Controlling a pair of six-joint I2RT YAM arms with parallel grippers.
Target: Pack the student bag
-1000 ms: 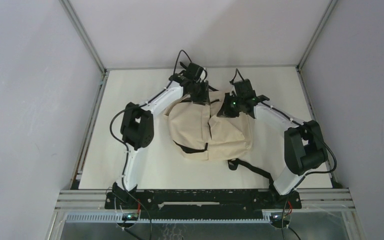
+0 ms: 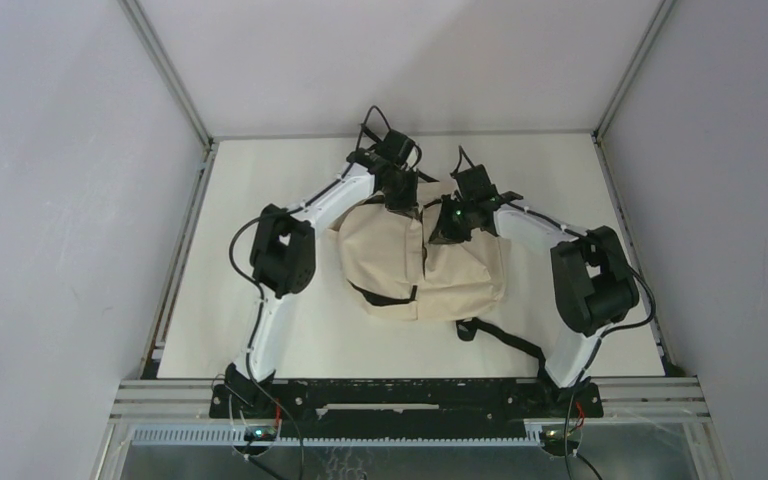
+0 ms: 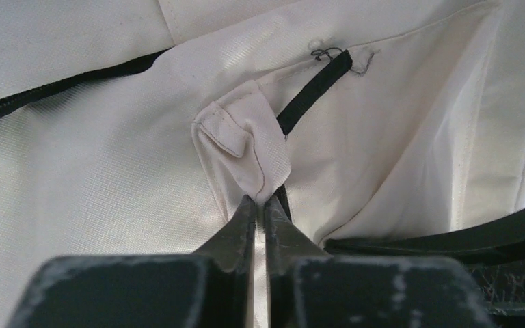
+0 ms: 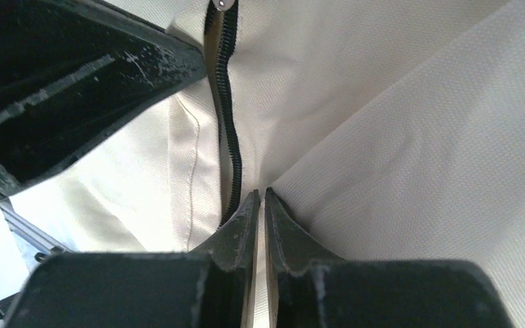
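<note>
The beige fabric student bag (image 2: 375, 255) lies flat in the middle of the table, black zippers and straps showing. My left gripper (image 2: 415, 213) is over its upper middle. In the left wrist view a folded cloth flap (image 3: 239, 137) runs down between the left fingertips, which are close together on it. On the right, my right gripper (image 2: 437, 238) is low over the bag beside the central zipper (image 4: 227, 116). Only a narrow gap separates its fingertips, right against the cloth; whether fabric is pinched there is not clear. The bag's inside is hidden.
A black strap (image 2: 505, 337) trails from the bag toward the table's front right. Both grippers are close together; the other arm's dark finger (image 4: 96, 89) reaches into the right wrist view. The white table (image 2: 220, 340) is bare at left and right.
The right gripper has moved left and slightly toward the front, along the bag's middle. The left gripper has shifted a little right and toward the front. The bag stays about where it was.
</note>
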